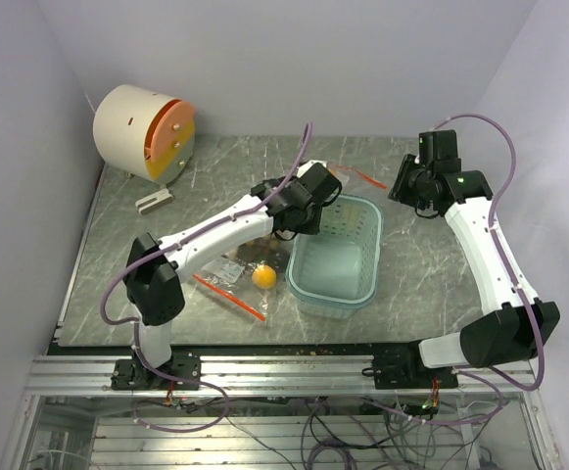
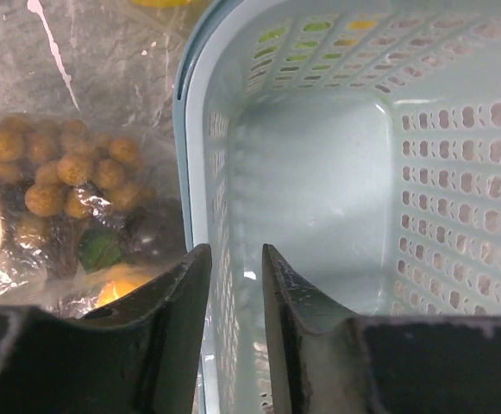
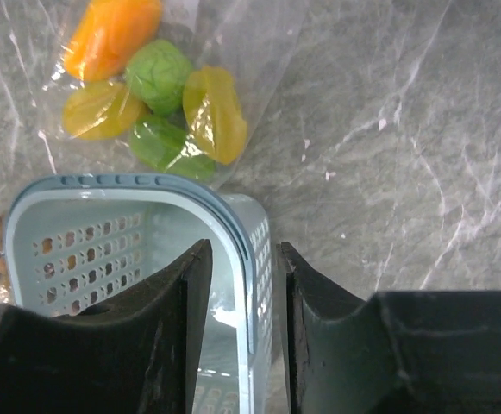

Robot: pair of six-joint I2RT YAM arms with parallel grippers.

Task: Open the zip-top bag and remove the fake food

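Observation:
A clear zip bag [image 1: 227,278] with a red seal strip lies left of the basket; brown balls [image 2: 65,164], a green piece and a yellow-orange piece show inside. Behind the basket, a second clear bag [image 3: 272,52] holds an orange pepper [image 3: 112,36], a green ball and several yellow and green pieces; its red strip [image 1: 370,179] is visible from the top. My left gripper hovers over the basket's left side, open and empty. Off to the right of the rear bag is my right gripper [image 1: 402,191], partly open with an empty gap [image 3: 248,246]. Whether either seal is parted cannot be told.
The pale green basket [image 1: 378,245] stands empty in the middle, walls upright. A white and orange drum [image 1: 127,127] sits at the back left, with a small cream block [image 1: 154,201] before it. Grey table is free at the right front.

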